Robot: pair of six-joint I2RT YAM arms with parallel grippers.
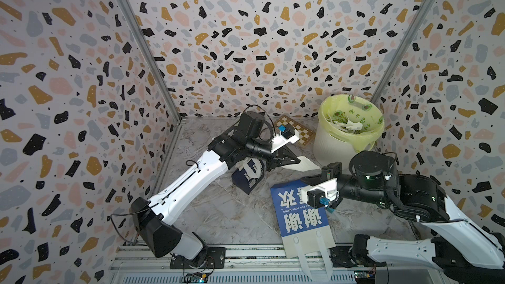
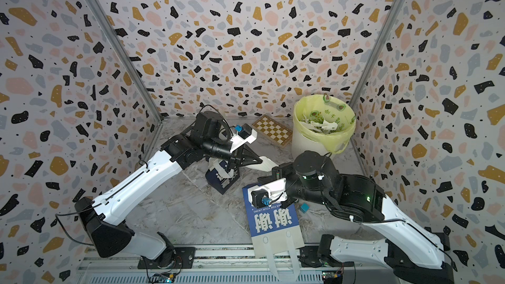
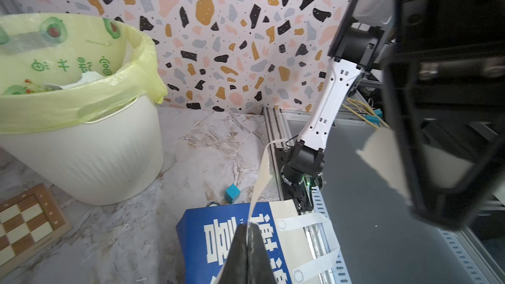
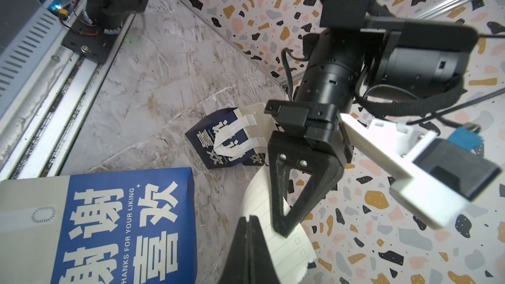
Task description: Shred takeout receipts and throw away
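A thin white paper receipt (image 1: 304,164) (image 2: 267,163) hangs between my two grippers above the table. My left gripper (image 1: 284,162) is shut on one end of it, and my right gripper (image 1: 310,178) is shut, lower and to the right. In the left wrist view the receipt (image 3: 260,181) shows as a narrow strip rising from the shut fingers; in the right wrist view it spreads behind them (image 4: 276,247). The bin (image 1: 342,147) with a yellow-green liner stands at the back right, holding white scraps (image 2: 323,125).
A flat blue-and-cream paper bag (image 1: 299,221) lies under the grippers. A folded dark bag (image 4: 207,142) sits left of it. A chessboard (image 1: 289,126) lies at the back beside the bin, and a small cyan cube (image 3: 232,193) near the flat bag. The left front table is clear.
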